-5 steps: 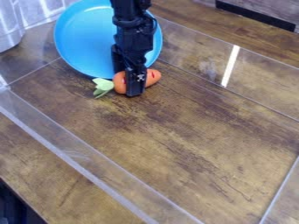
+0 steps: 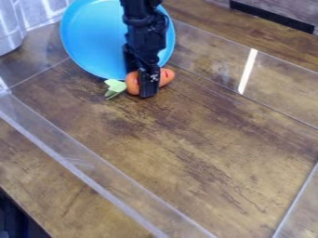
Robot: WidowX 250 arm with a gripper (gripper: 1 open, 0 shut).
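An orange toy carrot with a pale green top lies on the wooden table at the front edge of a blue plate. My black gripper is down over the middle of the carrot, partly hiding it. The gripper is open, with its fingers at the carrot; the far finger is hard to make out.
A white container stands at the top left. The wooden table is clear to the right and in front, with clear strips along it and a dark gap at the lower left.
My gripper has shifted very slightly over the carrot, and the carrot has moved a little to the right. The plate has shifted slightly to the right.
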